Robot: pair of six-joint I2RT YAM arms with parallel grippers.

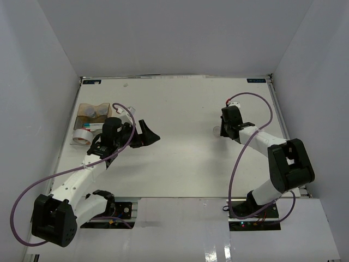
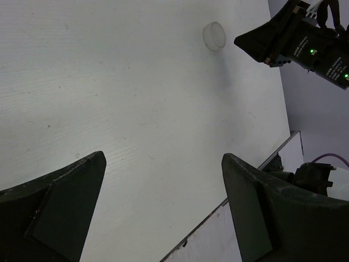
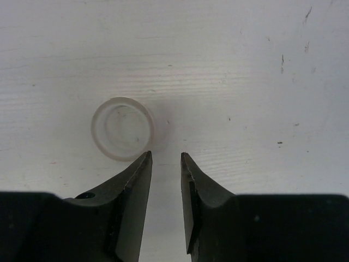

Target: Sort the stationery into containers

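Observation:
In the top view my left gripper [image 1: 144, 134] stands open beside the container [image 1: 92, 109] at the left, which holds clear round items, a white tape roll [image 1: 75, 136] and small blue-white items. My right gripper is over the right of the table, fingertips a little apart with no object visible between them; whether it grips anything is unclear. A clear round ring or lid lies just ahead of its fingertips, also visible in the left wrist view [image 2: 214, 35].
The middle and back of the white table [image 1: 174, 109] are clear. Grey walls [image 1: 38, 82] enclose the sides and back.

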